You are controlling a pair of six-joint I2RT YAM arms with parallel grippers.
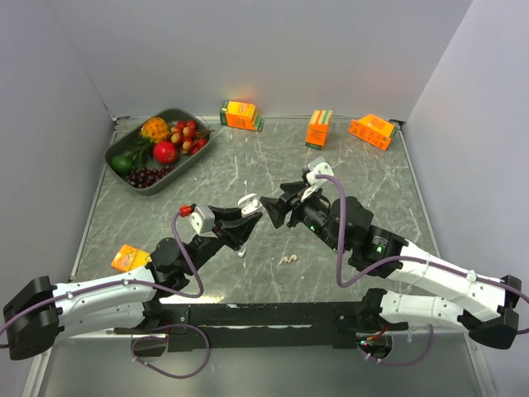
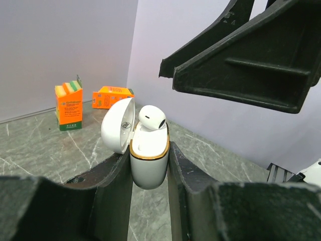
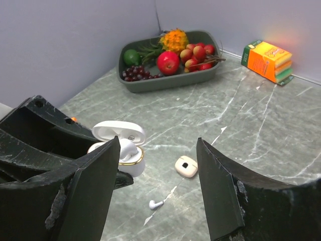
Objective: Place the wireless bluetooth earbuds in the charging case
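My left gripper (image 1: pixel 248 220) is shut on the white charging case (image 2: pixel 149 169), which is upright with its lid (image 2: pixel 116 124) open. A white earbud (image 2: pixel 152 117) sits at the top of the case. My right gripper (image 1: pixel 278 203) stands open just right of the case, its black fingers above it in the left wrist view. In the right wrist view a loose earbud (image 3: pixel 155 204) lies on the marble table, near a small cream square object (image 3: pixel 186 166). Small pale pieces (image 1: pixel 289 259) lie below the right gripper in the top view.
A grey bowl of fruit (image 1: pixel 147 188) stands at the back left. Several orange boxes (image 1: pixel 319 128) line the back, and another (image 1: pixel 130 257) lies at the front left. The table's middle and right (image 1: pixel 372 182) are mostly clear.
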